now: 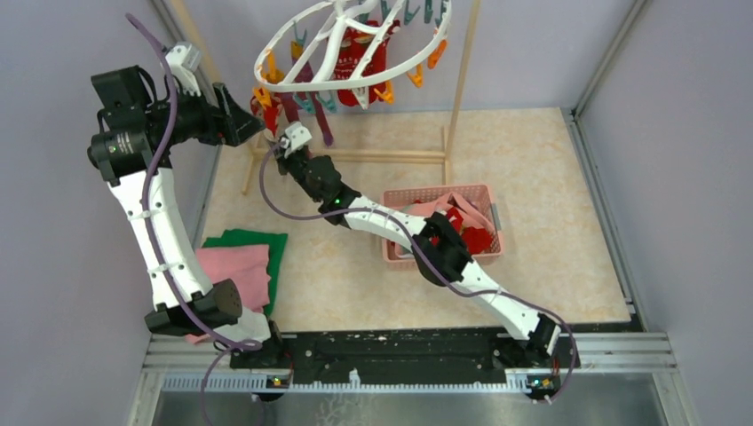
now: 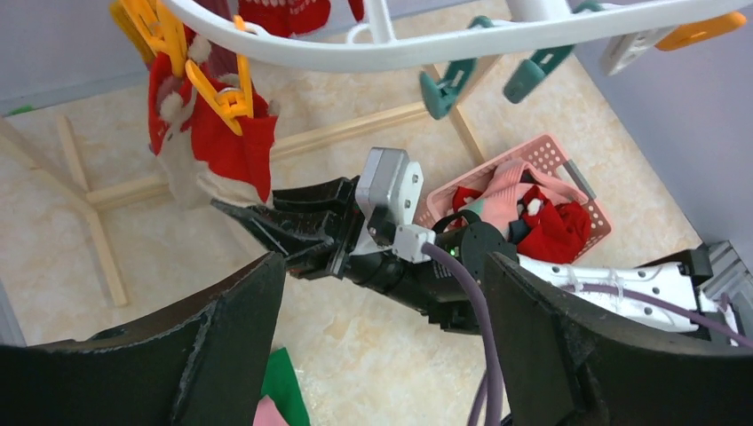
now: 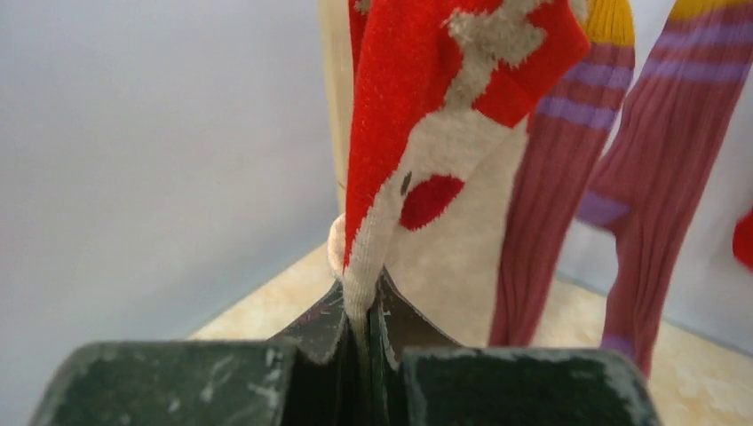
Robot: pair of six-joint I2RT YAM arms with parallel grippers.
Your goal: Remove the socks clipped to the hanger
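The white hanger [image 1: 304, 85] carries socks on coloured clips. In the left wrist view a red-and-white Christmas sock [image 2: 253, 155] hangs from orange clips [image 2: 222, 102]. My right gripper [image 1: 284, 149] is shut on the lower part of this sock, whose white cloth runs between the fingertips in the right wrist view. Striped purple socks [image 3: 559, 204] hang just behind it. My left gripper [image 1: 244, 115] stands open at the left of the hanger, above and left of the right one, with nothing between its fingers.
A pink basket [image 1: 395, 197] holds loose socks at centre right. Green [image 1: 231, 238] and pink [image 1: 233, 275] cloths lie at the front left. A wooden stand [image 1: 382, 156] supports the hanger. The middle of the table beside the basket is bare.
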